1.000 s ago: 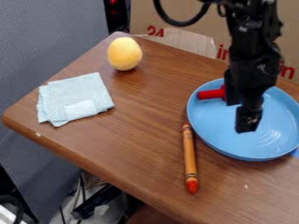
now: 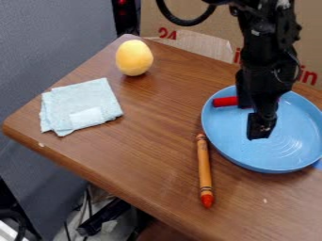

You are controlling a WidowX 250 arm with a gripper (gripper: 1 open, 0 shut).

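Note:
My black gripper (image 2: 261, 113) hangs low over the blue plate (image 2: 270, 151) on the right of the table. A red object (image 2: 224, 101) lies at the plate's upper left, just left of the gripper and partly hidden by it; whether the fingers touch it cannot be told. The dark fingers blend together, so their opening is unclear. An orange crayon (image 2: 204, 173) with red ends lies left of the plate, near the front.
A yellow, rounded object (image 2: 135, 57) stands at the back left of the wooden table (image 2: 145, 151), with a folded light-blue cloth (image 2: 79, 105) nearer the left edge. The middle is clear. Cardboard stands behind.
The gripper has shifted slightly to the left over the plate's upper part since about a second ago. The objects on the table look much the same.

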